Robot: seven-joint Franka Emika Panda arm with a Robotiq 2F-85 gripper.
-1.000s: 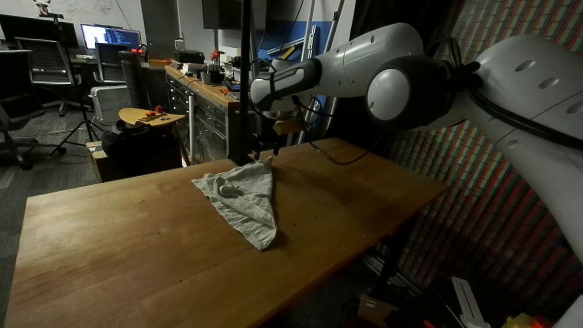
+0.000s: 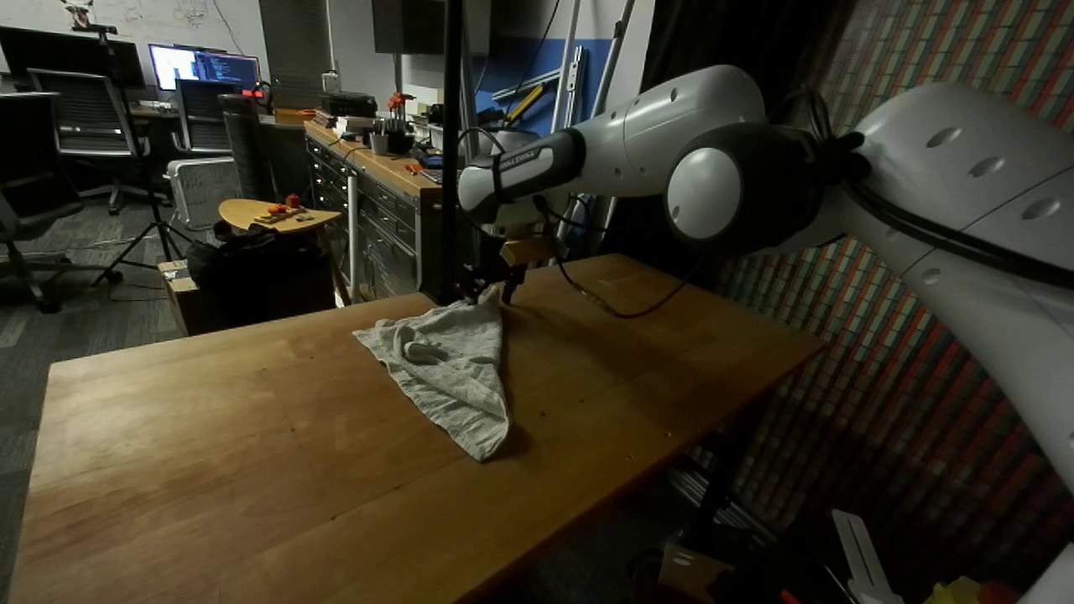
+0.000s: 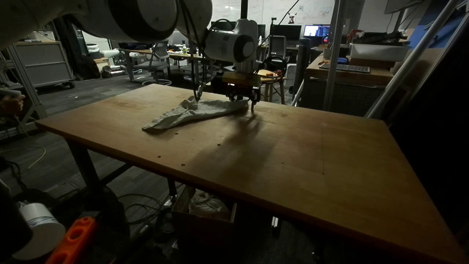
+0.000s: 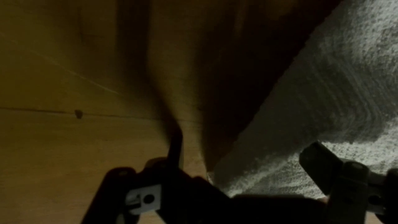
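A pale grey cloth point(image 2: 448, 367) lies on the wooden table, folded into a rough triangle with a raised crumple near its middle. In the wrist view its corner point(image 4: 242, 175) points in between my spread fingers. My gripper is open and low at the cloth's far corner. One finger point(image 4: 321, 168) is over the cloth, while the other finger point(image 4: 175, 151) stands beside it over bare wood. Exterior view 2 shows the gripper point(image 3: 240, 105) at that same end of the cloth point(image 3: 193, 112). Whether the fingertips touch the table is hard to tell.
Bare tabletop point(image 2: 252, 463) stretches around the cloth on the near side and to the right. The table's far edge runs close behind my gripper. A dark upright post point(image 2: 450, 151) rises just beyond that edge.
My gripper has come down, from above the cloth's far corner to sit open around it, and has shifted slightly left. The cloth looks unmoved.
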